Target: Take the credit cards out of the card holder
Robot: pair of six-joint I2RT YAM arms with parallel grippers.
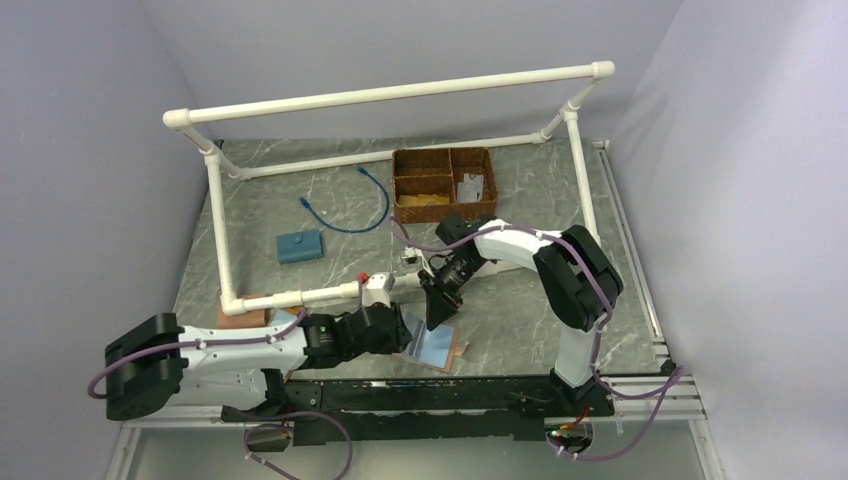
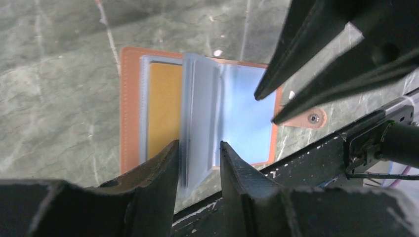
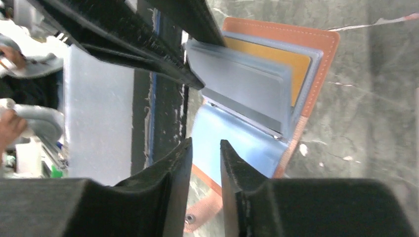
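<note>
The open card holder (image 1: 436,344) lies at the front of the table: tan border, yellow card (image 2: 163,103), raised grey-blue sleeve flap (image 3: 242,79) and a pale blue side (image 2: 247,113) with a snap tab (image 2: 304,117). My left gripper has its fingers part open around the near end of the flap; whether they grip it is unclear. My right gripper hangs over the pale blue side, fingertips a little apart, nothing visible between them.
A divided wicker box (image 1: 443,205) stands at the back, with a blue wallet (image 1: 298,246) and blue cable (image 1: 345,228) to its left. White pipes frame the area. Right front table is clear.
</note>
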